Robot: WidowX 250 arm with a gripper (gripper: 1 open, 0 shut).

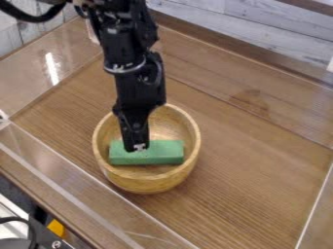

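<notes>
A round wooden bowl [156,180] sits on the table, with a green rectangular block [163,153] lying inside it. My black gripper [135,145] hangs over the left part of the bowl, its tips just above the block's upper edge. It looks shut, and I see nothing between its fingers.
The wooden table [254,156] is clear to the right of and behind the bowl. A pale wall runs along the back. At the lower left are the table's edge, cables and a small yellow object [56,228].
</notes>
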